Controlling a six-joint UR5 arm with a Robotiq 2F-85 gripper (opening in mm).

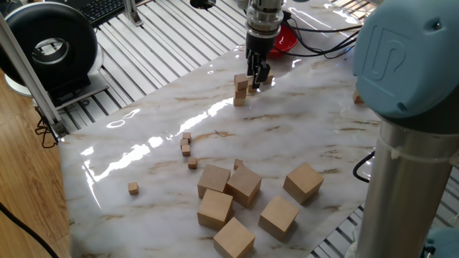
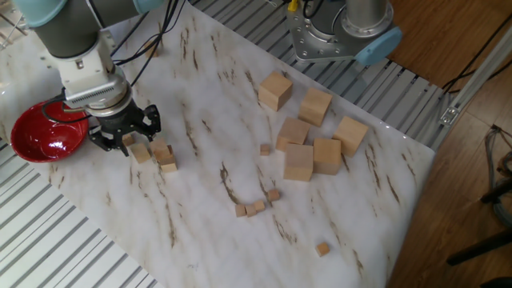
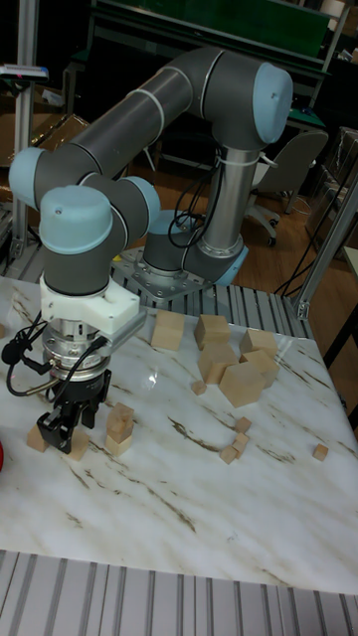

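My gripper (image 2: 131,138) points down over the far end of the marble table, its fingers spread apart in exterior view 2. Close beneath it lie two medium wooden blocks: a middle block (image 2: 140,153) and a block nearer the bowl (image 3: 37,438). Beside them stands a small stack, with an upper block (image 1: 241,81) on a lower block (image 1: 239,102). From exterior view 1 the gripper (image 1: 257,80) partly covers the two single blocks. No block shows clearly held between the fingers. A red bowl (image 2: 50,150) sits just beyond the gripper.
Several large wooden cubes (image 1: 244,185) cluster near the robot's base side. Several tiny cubes (image 2: 250,210) lie mid-table, and one tiny cube (image 1: 133,188) stands alone. Bare marble separates these groups from the stack. Cables (image 1: 326,50) hang beside the arm.
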